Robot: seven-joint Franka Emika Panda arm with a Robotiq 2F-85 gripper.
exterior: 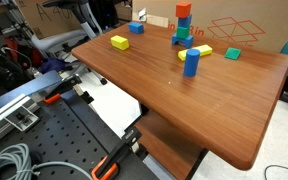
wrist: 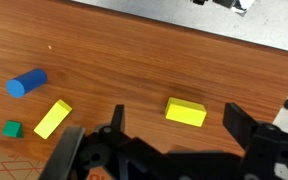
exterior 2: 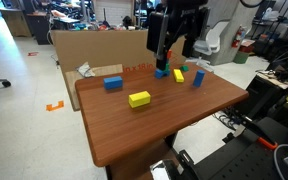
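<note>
My gripper stands open above the table, one dark finger on each side of a yellow block (wrist: 186, 112) in the wrist view. Exterior view 2 shows that yellow block (exterior 2: 139, 99) lying on the wood below the arm, with clear air between. A stack (exterior: 182, 28) of a red block over green and blue parts stands at the back in exterior view 1. Toward the middle is an upright blue cylinder (exterior: 191, 64). Behind it lie a long yellow block (exterior: 204, 50) and a small green block (exterior: 232, 53).
A blue block (exterior 2: 113, 83) lies behind the yellow block. The wooden table (exterior: 219, 105) is bare across its near right part. A cardboard panel (exterior: 249, 22) rises along the back edge, and cables (exterior: 14, 158) lie beside the robot base.
</note>
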